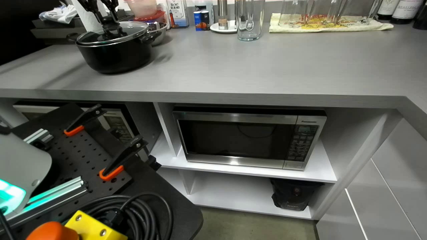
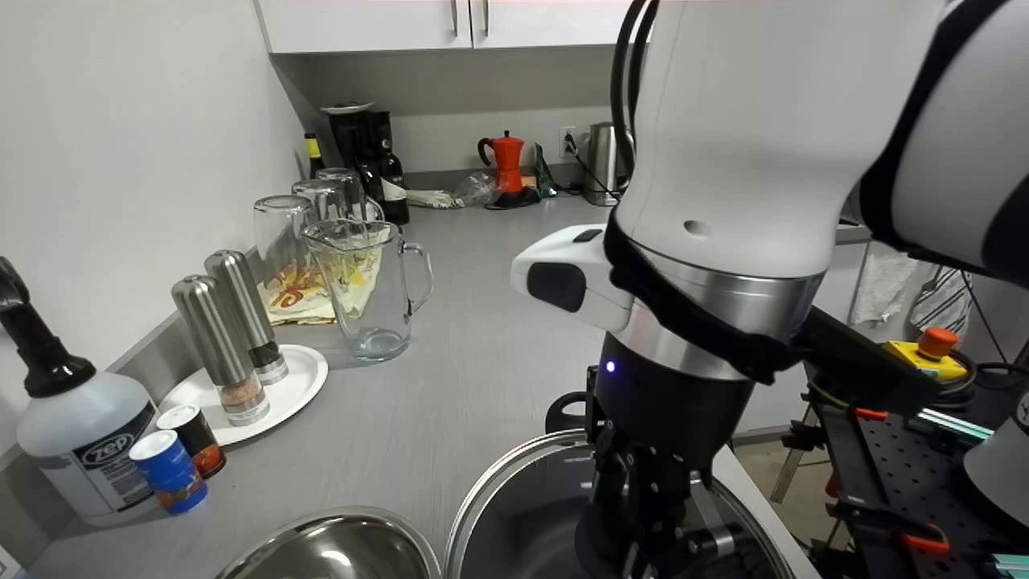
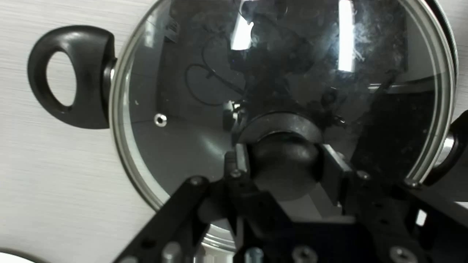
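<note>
A black pot [image 1: 114, 58] stands on the counter at the left in exterior view 1, with a glass lid [image 1: 130, 31] on top. My gripper is shut on the lid's round black knob [image 3: 284, 173], one finger on each side. Seen from the wrist, the lid nearly covers the pot, with a strip of pot rim [image 3: 448, 37] showing past its upper right edge. Whether the lid is fully seated cannot be told. One pot handle [image 3: 90, 87] sticks out at the left of the wrist view. In exterior view 2 the arm hides part of the lid.
A steel bowl [image 2: 333, 550] sits close beside the pot. Farther along stand a glass pitcher [image 2: 376, 289], two grinders on a white plate [image 2: 309, 381] and a spray bottle [image 2: 87, 444]. The counter [image 1: 280, 64] right of the pot is clear. Below it is a microwave [image 1: 240, 138].
</note>
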